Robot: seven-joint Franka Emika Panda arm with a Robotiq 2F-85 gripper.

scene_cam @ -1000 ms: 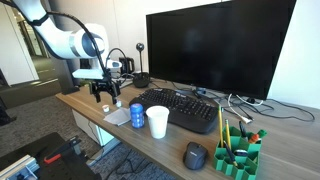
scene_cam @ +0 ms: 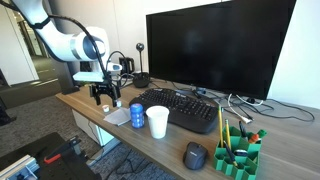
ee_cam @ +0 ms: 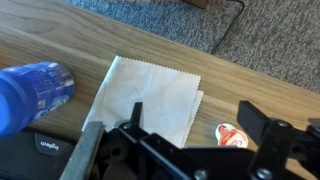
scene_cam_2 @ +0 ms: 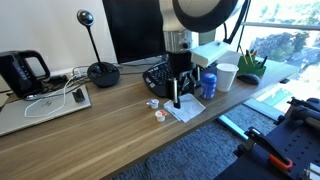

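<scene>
My gripper stands open above the table, its dark fingers spread wide with nothing between them. Under it lies a white square cloth or paper napkin [ee_cam: 150,90], flat on the wood; the left finger covers part of its lower edge. A small white-and-red object [ee_cam: 232,135] sits close to the right finger, partly hidden by it. In the second exterior view, that small piece [scene_cam_2: 160,116] rests left of the napkin [scene_cam_2: 185,110], with another small whitish item [scene_cam_2: 152,103] behind it. The gripper [scene_cam_2: 180,98] hangs over the napkin's near-left side.
A blue can [scene_cam: 138,116] and a white cup [scene_cam: 158,121] stand beside the napkin. Behind them are a black keyboard [scene_cam: 178,107] and a monitor [scene_cam: 220,45]. A mouse [scene_cam: 195,155] and a green holder [scene_cam: 235,155] occupy the right. Bare wood [scene_cam_2: 90,135] stretches leftward in the second exterior view.
The arm and gripper appear slightly lower than before. The objects on the table have not visibly moved.
</scene>
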